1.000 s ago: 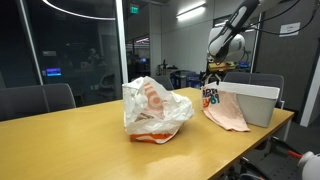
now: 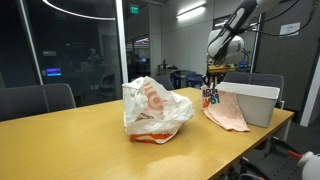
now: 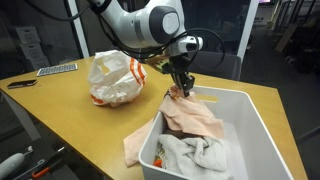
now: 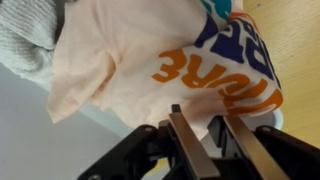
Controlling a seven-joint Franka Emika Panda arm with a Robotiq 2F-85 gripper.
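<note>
A pale peach cloth (image 3: 190,118) with orange and dark blue lettering hangs over the edge of a white bin (image 3: 235,99). Part of it lies inside the bin and part spreads on the table, while its lettered section (image 2: 210,99) stands up beside the bin. My gripper points down at the lettered cloth, its fingers apart. Cloth shows beneath and between the fingertips; whether they touch it is unclear. From the side, the gripper (image 2: 211,86) is right at the top of the lettered part.
Inside the bin lie a grey-white towel (image 3: 195,156) and small orange and green items (image 3: 171,155). A crumpled white plastic bag (image 2: 155,110) stands on the wooden table (image 2: 70,150), which has clear room left of the bag.
My gripper has come down slightly onto the top of the lettered cloth. The bag and bin have stayed where they were.
</note>
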